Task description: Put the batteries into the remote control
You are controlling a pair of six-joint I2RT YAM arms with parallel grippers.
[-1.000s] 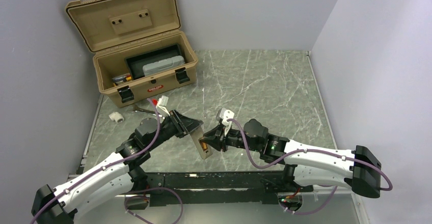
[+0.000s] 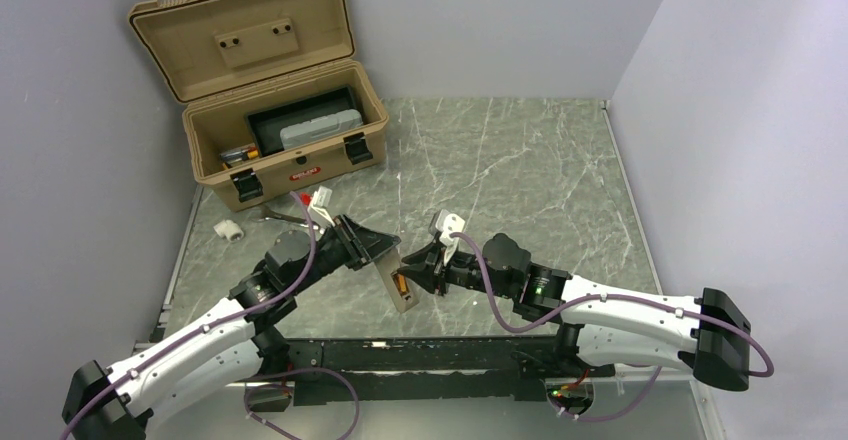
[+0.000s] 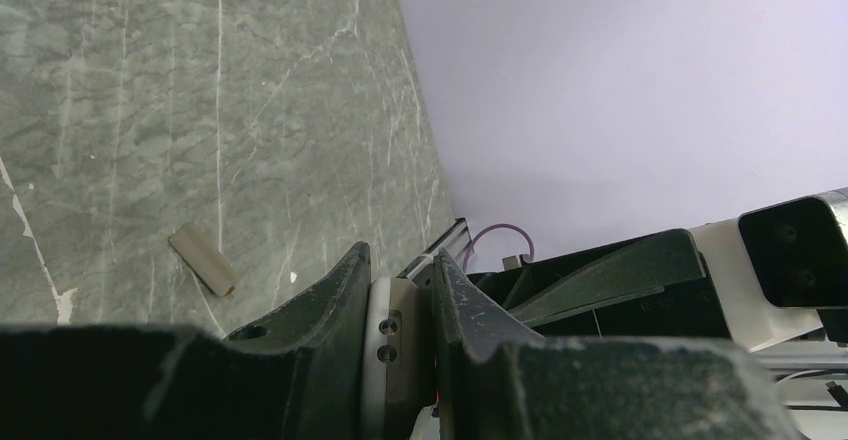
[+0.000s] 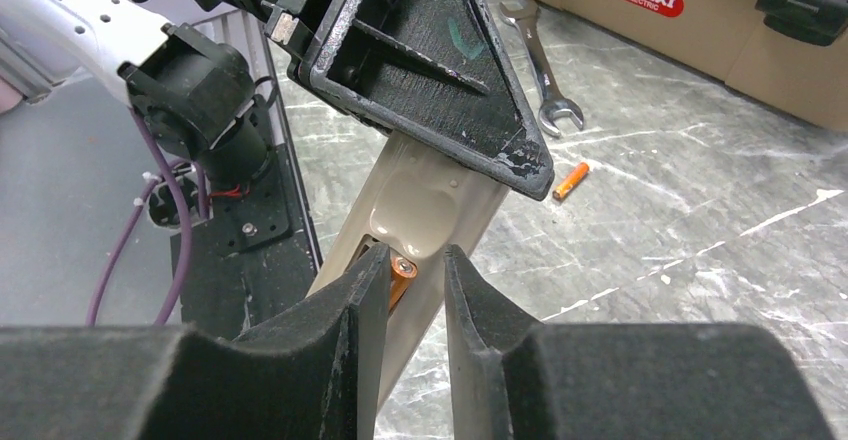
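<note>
The beige remote control (image 2: 398, 295) is held at its upper end by my left gripper (image 2: 372, 246), which is shut on it; in the right wrist view the remote (image 4: 440, 210) slopes with its battery compartment exposed and an orange battery (image 4: 402, 278) in it. My right gripper is at the compartment, its two fingertips parted, one close beside the battery's end; whether it touches cannot be told. A loose orange battery (image 4: 570, 182) lies on the table. In the left wrist view a flat tan piece (image 3: 202, 258), perhaps the cover, lies on the table.
An open tan toolbox (image 2: 275, 175) stands at the back left, with a wrench (image 4: 540, 60) and a white object (image 2: 228, 230) in front of it. The back right of the marble table is clear. The front edge runs just below the arms.
My right gripper has shifted very slightly, uncovering a little more of the battery compartment in the top view. The left arm and remote look unmoved.
</note>
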